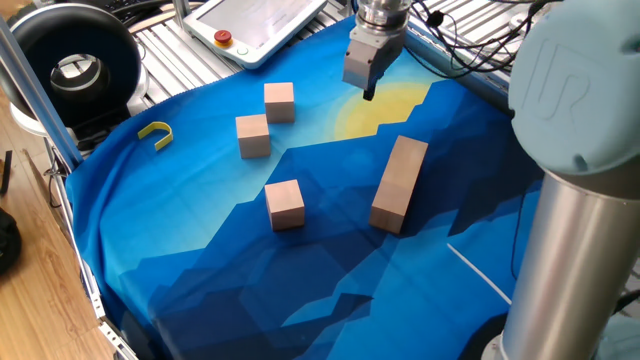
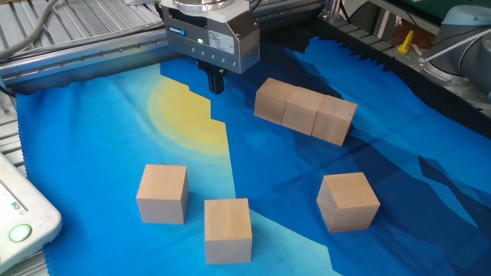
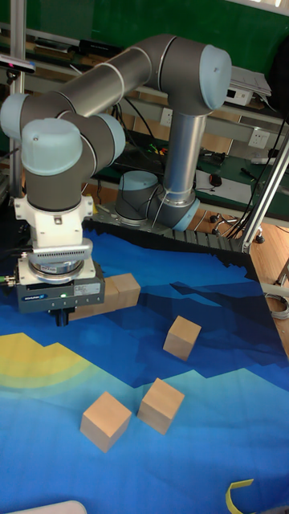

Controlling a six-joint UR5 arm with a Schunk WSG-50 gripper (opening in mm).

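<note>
My gripper (image 2: 216, 83) hangs above the cloth with its black fingers close together and nothing between them. Three wooden cubes stand touching in a straight row (image 2: 299, 113), to the gripper's right in exterior view 2; in exterior view 3 the gripper partly hides this row (image 3: 125, 291). Three more cubes stand loose: one by itself (image 1: 285, 205) across from the row, and a pair close to each other, the far cube (image 1: 279, 102) and the near cube (image 1: 253, 136). All lie flat on the cloth, away from the gripper.
A blue cloth with a yellow sun (image 1: 380, 110) covers the table. A yellow hooked strip (image 1: 157, 133) lies near its left edge. The teach pendant (image 1: 250, 25) rests at the back. Open cloth (image 1: 250, 280) lies in front of the loose cubes.
</note>
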